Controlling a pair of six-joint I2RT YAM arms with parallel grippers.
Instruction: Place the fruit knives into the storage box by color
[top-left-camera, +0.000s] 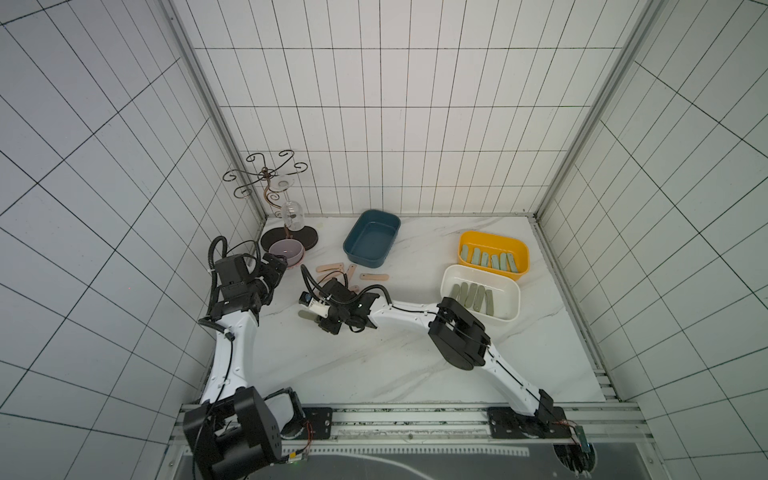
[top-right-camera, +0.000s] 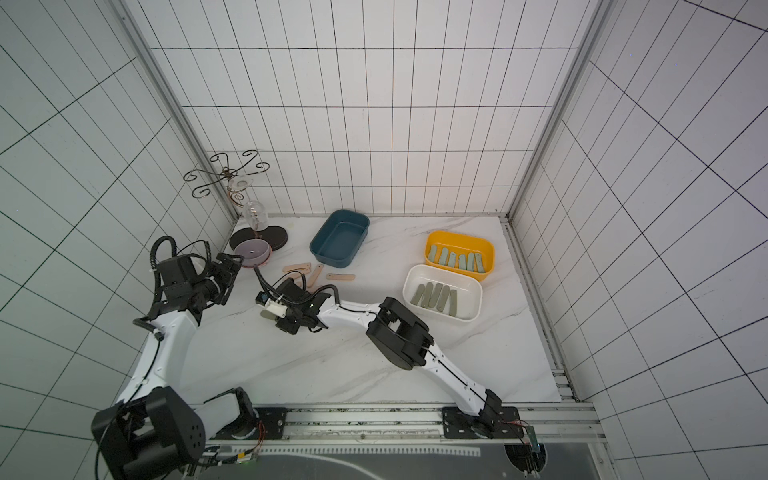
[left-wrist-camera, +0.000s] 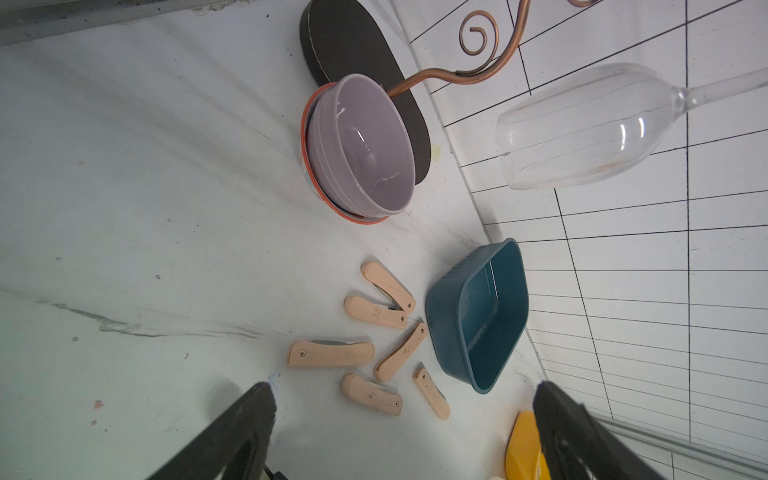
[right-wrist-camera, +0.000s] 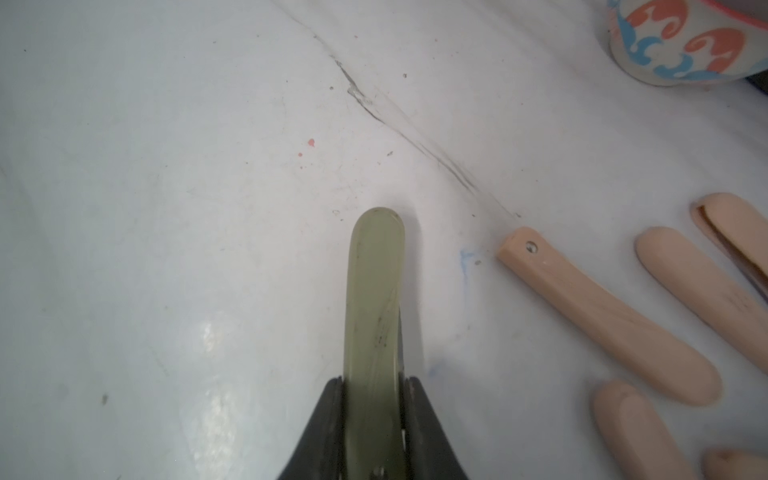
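Note:
An olive-green knife (right-wrist-camera: 376, 272) lies on the table in the right wrist view. My right gripper straddles it, a finger close against each side, not yet shut on its handle. Several tan knives (left-wrist-camera: 372, 392) are spread over the table beside it. At the back, the blue box (top-left-camera: 372, 238) is empty. Green knives lie in the white box (top-left-camera: 512, 300), and pale blue-green knives in the yellow box (top-left-camera: 524, 257). My left gripper stands open at the left, above the table, with nothing between its fingers.
A mauve bowl (left-wrist-camera: 364, 148) stands in the back left corner by a dark base (left-wrist-camera: 344, 40). A metal rack there carries a hanging wine glass (left-wrist-camera: 600, 128). The table's front middle (top-left-camera: 376, 368) is bare.

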